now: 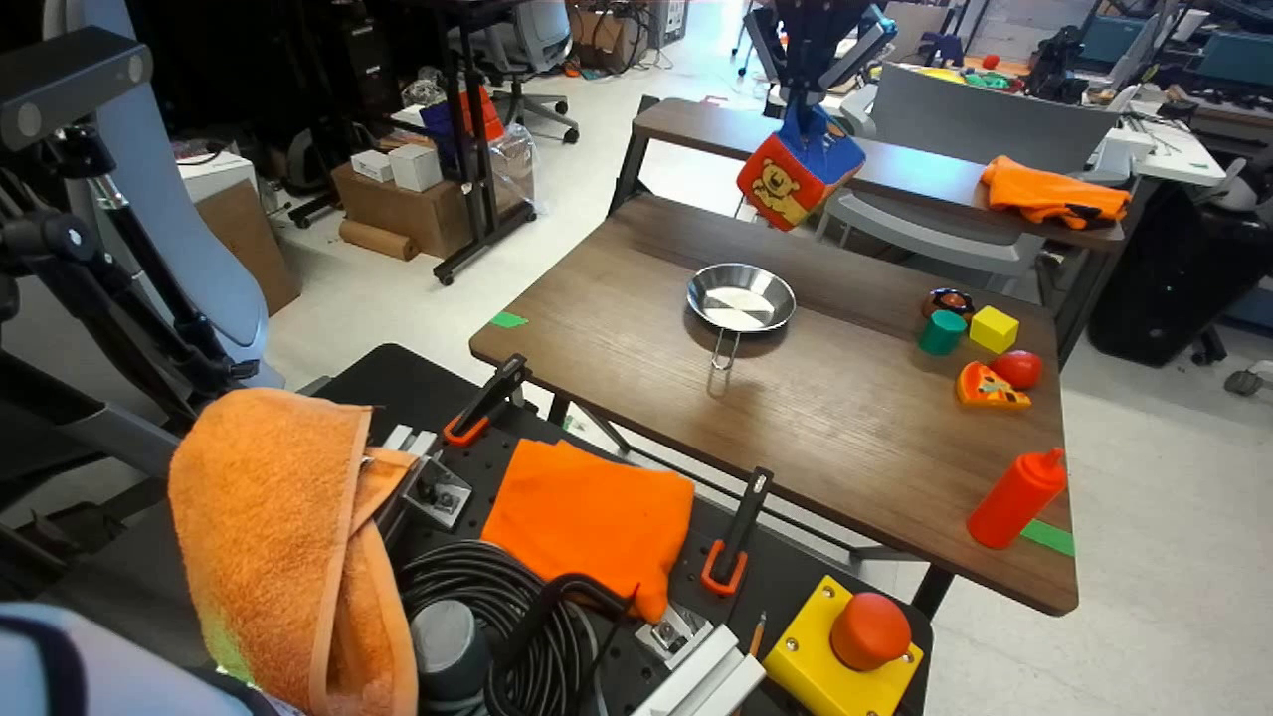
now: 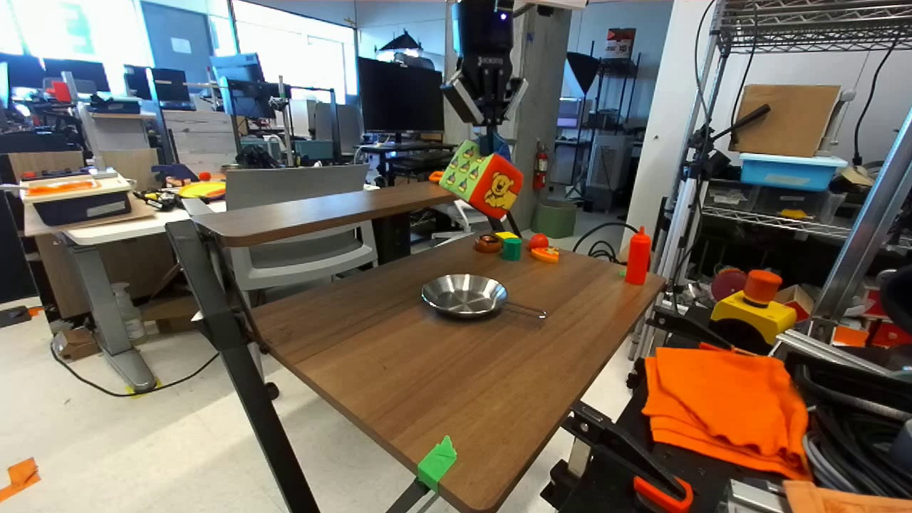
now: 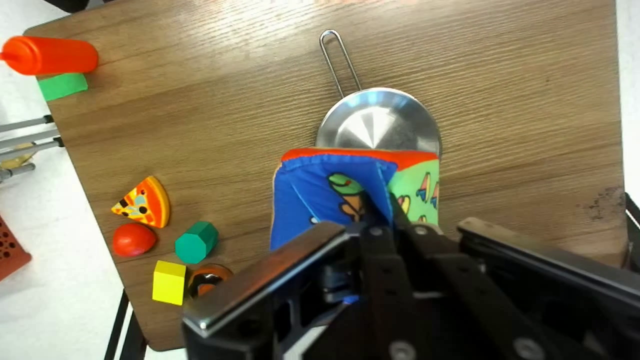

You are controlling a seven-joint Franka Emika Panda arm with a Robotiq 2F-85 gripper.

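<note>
A soft picture cube [image 1: 802, 171] with red, blue and green cloth faces hangs in the air above the table's far side. My gripper [image 2: 489, 135] is shut on the cube's blue cloth, pinching it near the top so the block tilts beneath the fingers. In the wrist view the cube [image 3: 324, 189] covers the lower part of the steel pan [image 3: 379, 120]. The pan [image 1: 741, 298] rests on the wooden table, apart from the cube, its wire handle [image 1: 724, 351] pointing to the table's near edge in exterior view 1.
Toward one table end sit a green block [image 1: 942, 332], a yellow cube [image 1: 993, 329], a red tomato [image 1: 1017, 369], a pizza slice [image 1: 989, 388] and a brown ring-like toy [image 3: 208, 278]. A red bottle [image 1: 1016, 499] stands near the corner. A raised shelf [image 1: 704, 126] runs behind.
</note>
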